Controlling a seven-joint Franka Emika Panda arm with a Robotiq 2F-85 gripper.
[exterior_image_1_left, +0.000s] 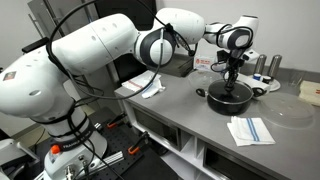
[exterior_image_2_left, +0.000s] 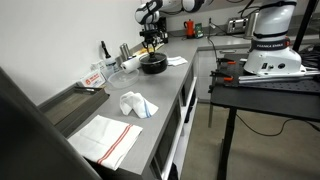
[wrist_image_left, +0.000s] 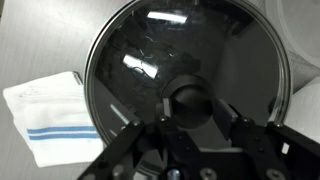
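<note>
A black pot (exterior_image_1_left: 230, 103) with a dark glass lid (wrist_image_left: 125, 75) stands at the back of the counter. The lid's round black knob (wrist_image_left: 190, 101) sits near the middle of the wrist view. Directly over it is my gripper (exterior_image_1_left: 231, 79), pointing down, its fingers (wrist_image_left: 226, 114) showing at either side of the knob's lower edge. They stand some way apart; whether they touch the knob cannot be made out. In exterior view 2 the pot (exterior_image_2_left: 153, 66) is far off and the gripper above it is small. The lid rests on the pot.
A white cloth with blue stripes (exterior_image_1_left: 250, 131) lies to the right of the pot. Clear bowls (exterior_image_1_left: 291, 110) stand further right, and bottles (exterior_image_1_left: 266, 68) line the back. Another white cloth (exterior_image_1_left: 143, 84) lies at the left. Counter in front of the pot (exterior_image_1_left: 190, 112) has the blue-striped white cloth on it.
</note>
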